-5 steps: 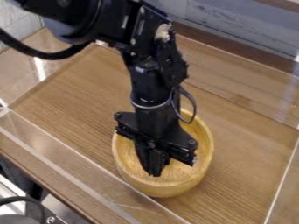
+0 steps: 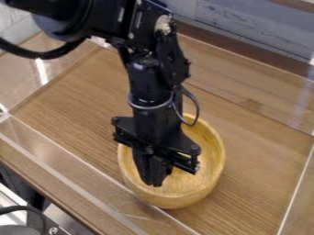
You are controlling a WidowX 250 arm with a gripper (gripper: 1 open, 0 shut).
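Observation:
My black gripper (image 2: 157,166) reaches down into a round yellow bowl (image 2: 203,183) on the wooden counter. Its fingers point downward over the left-middle of the bowl's interior, which the gripper partly covers. Whatever lies between or beneath the fingertips is hidden, and how far apart they stand is hard to make out.
The wooden counter (image 2: 255,147) is bare to the right of the bowl and at the back left. A pale wall (image 2: 233,23) runs along the back. Clear edging runs along the near left edge, with dark cables beyond it.
The fingers are now slightly farther left than a second ago. The bowl looks unmoved.

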